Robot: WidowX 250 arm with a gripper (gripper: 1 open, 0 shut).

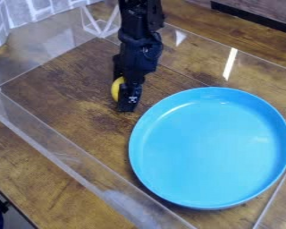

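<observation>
My black gripper (126, 88) reaches down from the top middle to the wooden board, its fingers around a small yellow object (117, 89), which shows at the left side of the fingers. The fingers are dark and partly hide the object, so whether they are closed on it is hard to tell. A large blue plate (209, 147) lies to the lower right of the gripper.
The wooden surface (56, 94) is clear to the left. Transparent walls or strips edge the area at the left and right. Something pale green peeks out at the far right behind the plate.
</observation>
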